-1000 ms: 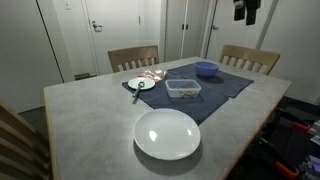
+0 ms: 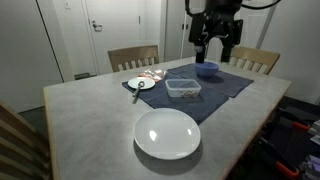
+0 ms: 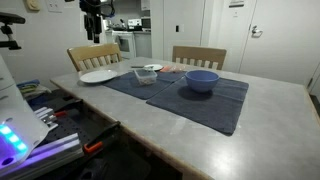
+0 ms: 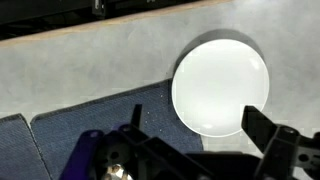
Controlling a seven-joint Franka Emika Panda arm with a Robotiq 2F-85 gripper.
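Observation:
The large white plate (image 2: 167, 133) on the table's near side stands out. It looks empty, and the wrist view shows the same plate (image 4: 220, 85) whole, above and between my fingertips. My gripper (image 2: 213, 52) hangs in the air above the table, its fingers apart and nothing between them. In exterior view 2 the gripper (image 3: 92, 37) is high over the plate's end of the table. A clear plastic container (image 2: 183, 89) sits on the dark mat, and a blue bowl (image 2: 207, 70) stands farther back.
A smaller white plate (image 2: 143, 81) lies at the far side, with a spoon (image 2: 136, 94) by it. Dark mats (image 3: 205, 107) cover part of the table. Bare tabletop (image 2: 85, 125) is free at the left. Chairs (image 3: 199, 55) stand around.
In exterior view 1 my gripper has moved left and down from the upper right. The plates, container and bowl have stayed where they were.

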